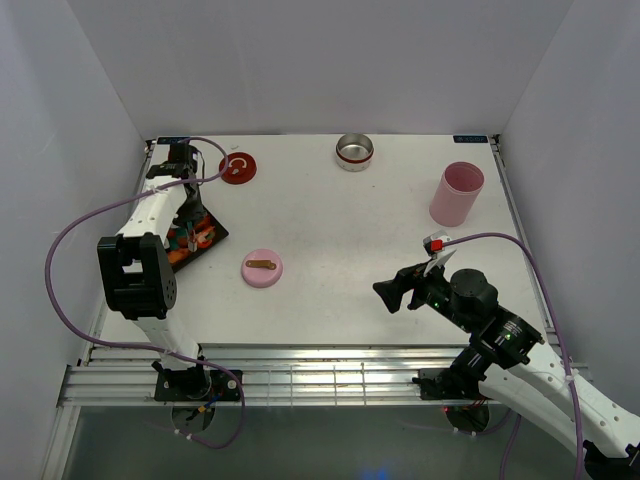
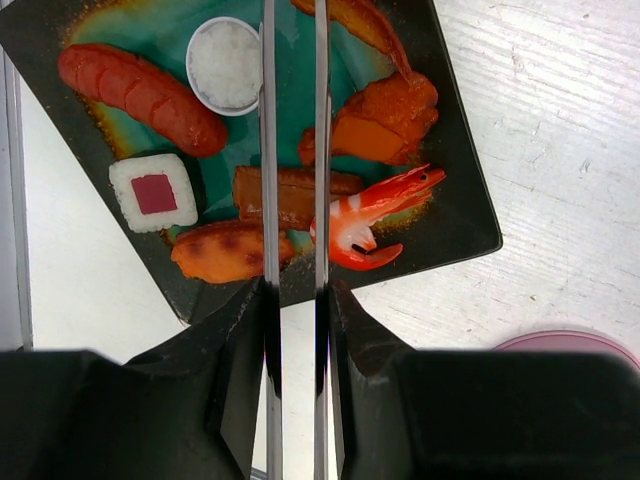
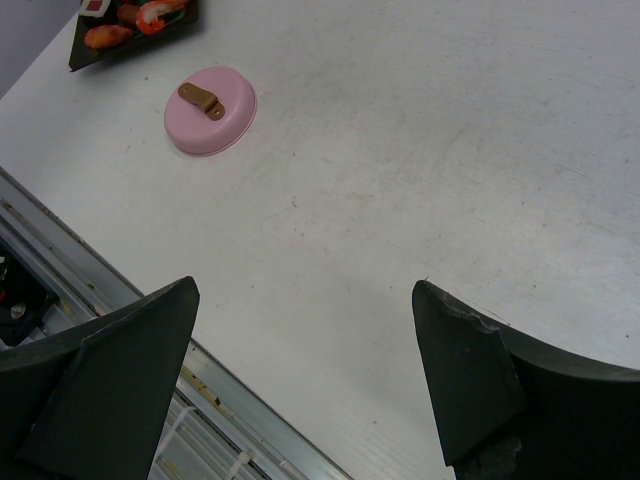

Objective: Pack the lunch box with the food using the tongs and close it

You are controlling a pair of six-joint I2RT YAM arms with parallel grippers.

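Note:
A black tray [image 2: 466,225] of food sits at the table's left, with sausage [image 2: 140,95], a white cup of rice [image 2: 222,65], sushi [image 2: 152,192], shrimp [image 2: 370,220], a brown piece [image 2: 250,190] and fried pieces. My left gripper is over it, holding metal tongs, their arms narrowly apart across the brown piece. My right gripper stands open and empty at the front right.
A pink lid [image 1: 262,275] lies right of the tray, a red lid [image 1: 239,175] behind it. A steel container [image 1: 355,154] and pink cup [image 1: 455,200] stand farther right. The middle is clear.

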